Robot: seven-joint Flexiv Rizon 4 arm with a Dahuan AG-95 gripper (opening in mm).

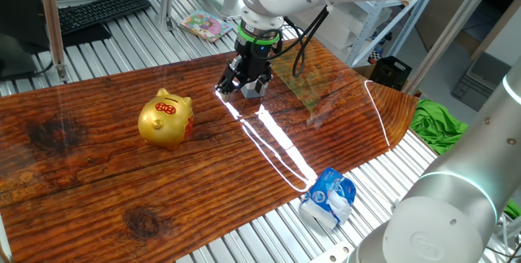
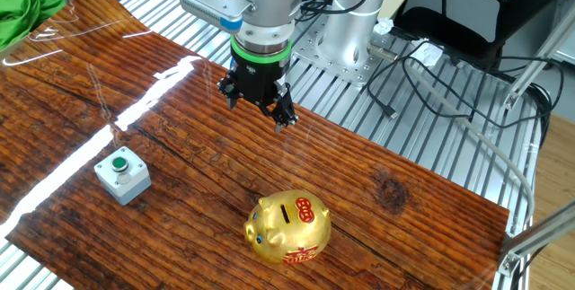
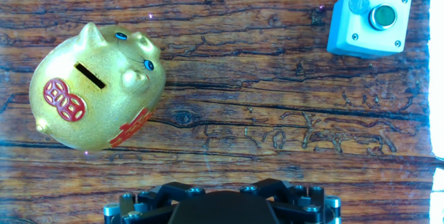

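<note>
A golden piggy bank (image 2: 296,227) with red markings and a coin slot stands on the brown wood-grain board. It fills the left of the wrist view, where its slot side (image 3: 104,57) faces the camera. A small pale box with a green button (image 2: 123,178) lies apart from it; in the wrist view this button box (image 3: 347,40) is at the upper right. In exterior view 1 the arm partly covers the box. My black gripper (image 2: 259,117) hangs above the board, clear of both objects. Its fingers are spread wide, with nothing between them.
A blue-and-white packet (image 1: 330,196) sits on the slatted metal table at the board's edge. Farther off lie a keyboard (image 1: 102,12) and a colourful booklet (image 1: 205,25). Loose cables (image 2: 449,101) run beside the arm's base. Much of the board is bare.
</note>
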